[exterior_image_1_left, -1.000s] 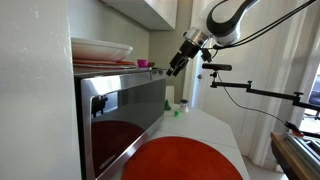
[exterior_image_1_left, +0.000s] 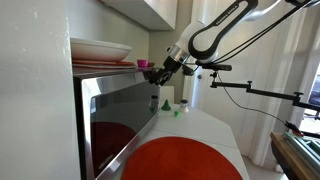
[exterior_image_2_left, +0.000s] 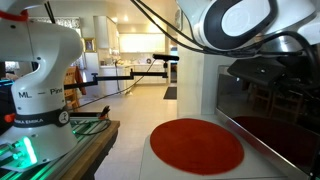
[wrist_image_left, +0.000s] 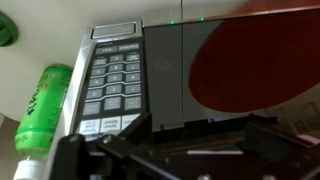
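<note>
My gripper stands open in the wrist view, with nothing seen between its fingers. It faces the front of a microwave (wrist_image_left: 168, 75), whose keypad (wrist_image_left: 115, 80) is left of the dark door glass. A red round shape reflects in that glass. From exterior view 1, the gripper (exterior_image_1_left: 160, 75) hangs by the far end of the microwave (exterior_image_1_left: 120, 108), near its top edge; whether it touches cannot be told. The microwave door appears closed. Exterior view 2 shows the arm (exterior_image_2_left: 235, 25) above the counter, with the fingers hard to make out.
A red round mat (exterior_image_1_left: 180, 160) covers the near counter. White dishes (exterior_image_1_left: 98, 52) and a pink cup (exterior_image_1_left: 142, 63) rest on top of the microwave. Beside the keypad is a green bottle (wrist_image_left: 42, 110). Counter space (exterior_image_1_left: 205, 127) beyond the mat is mostly clear, with a few small items at the far end.
The arm has swung left and slightly down in exterior view 1, bringing the gripper closer to the microwave's far end. Mat, dishes and cup look unmoved.
</note>
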